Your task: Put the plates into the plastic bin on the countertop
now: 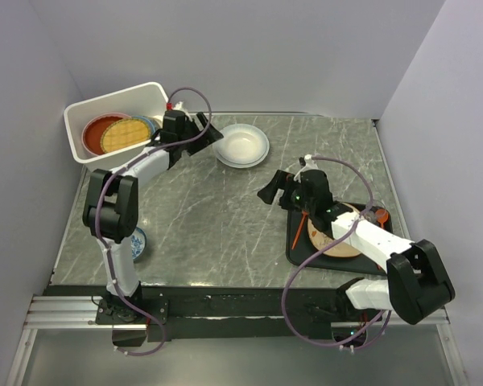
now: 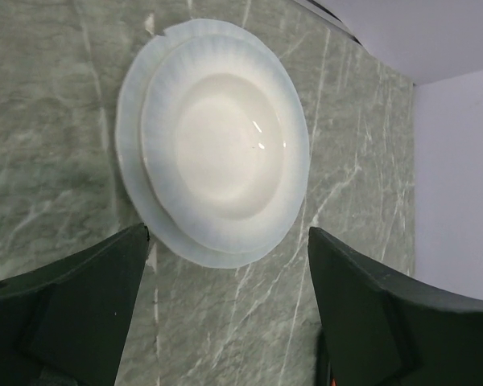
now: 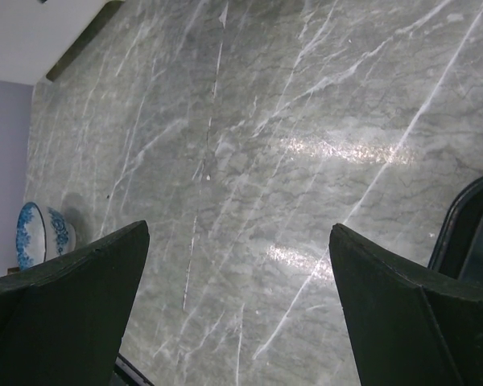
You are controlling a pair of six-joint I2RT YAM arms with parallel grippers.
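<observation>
Two white plates [image 1: 242, 145], one stacked on the other, lie on the counter at the back middle; the upper is a deep one, and in the left wrist view the stack [image 2: 225, 145] sits ahead of the fingers. My left gripper [image 1: 210, 129] hovers just left of the stack, its fingers apart and nothing between them. At the back left stands the white plastic bin [image 1: 80, 121], with a red-brown plate [image 1: 93, 133] and a yellow woven round piece [image 1: 124, 135] inside. Over the counter's middle right, my right gripper [image 1: 272, 188] is open and empty.
A black tray [image 1: 306, 259] with a round wooden board [image 1: 338, 244] and red-handled utensils lies under the right arm. Partly behind the left arm is a blue-patterned bowl [image 1: 138, 243]. The counter's middle is clear.
</observation>
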